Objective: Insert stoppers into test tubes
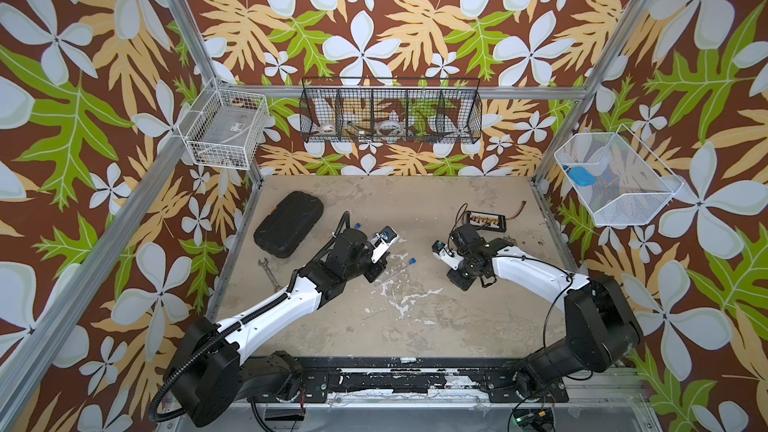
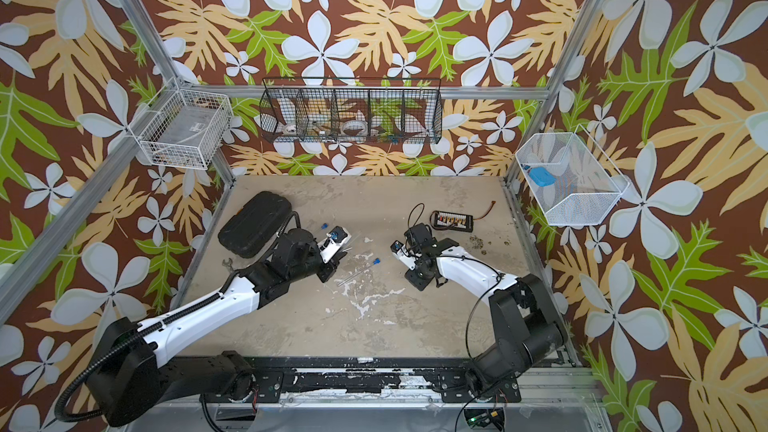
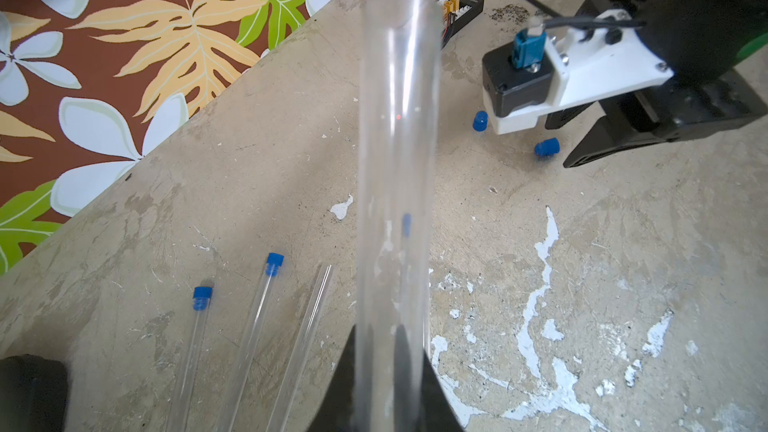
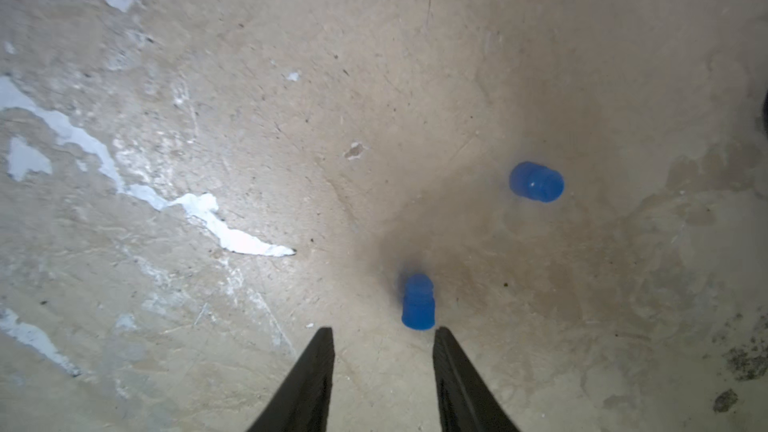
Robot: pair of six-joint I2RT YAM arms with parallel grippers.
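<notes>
My left gripper is shut on a clear test tube [image 3: 397, 151] that rises upright through the left wrist view. Its upper end bears no blue stopper. Two tubes with blue stoppers [image 3: 201, 296] [image 3: 274, 262] lie at lower left, beside a bare tube [image 3: 304, 344]. Another blue stopper [image 2: 377, 260] sits at the end of a lying tube. Two loose blue stoppers [image 4: 418, 301] [image 4: 537, 181] rest on the table. My right gripper is open above them, its fingers apart and empty; the nearer stopper appears just beyond the fingertips, toward the right one.
A black case [image 1: 289, 224] and a wrench [image 1: 269, 272] lie at the left. At the back right is a black board [image 1: 485, 220] with a red cable. Wire baskets [image 1: 390, 111] hang on the walls. Table space at the front is clear.
</notes>
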